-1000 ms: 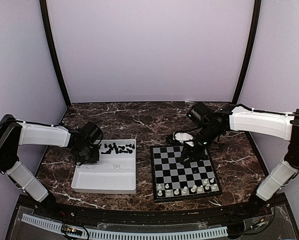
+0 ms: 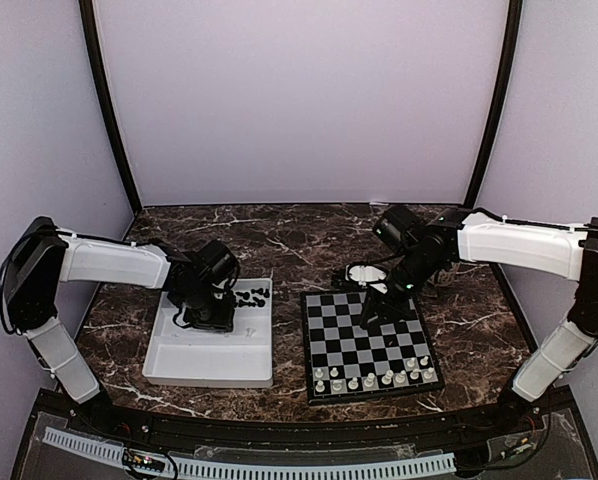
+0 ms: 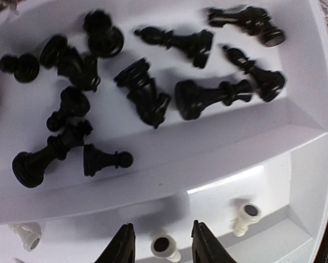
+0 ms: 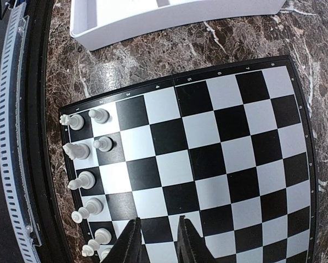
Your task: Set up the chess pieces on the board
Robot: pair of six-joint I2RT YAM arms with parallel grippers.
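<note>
My left gripper hangs over the white tray (image 2: 207, 370), part open, right above a white pawn (image 3: 165, 247); other white pieces (image 3: 246, 219) lie nearby in the lower compartment, black pieces (image 3: 197, 98) in the upper one. The chessboard (image 4: 213, 153) stands right of the tray, with white pieces (image 4: 84, 181) upright along its near edge in the top view. My right gripper is part open above the board, nothing visible between its fingertips.
Bare marble table (image 2: 269, 230) lies behind tray and board, with a narrow strip between them. Walls stand at the back and both sides.
My left arm has moved right across the tray. The right arm and the board look the same.
</note>
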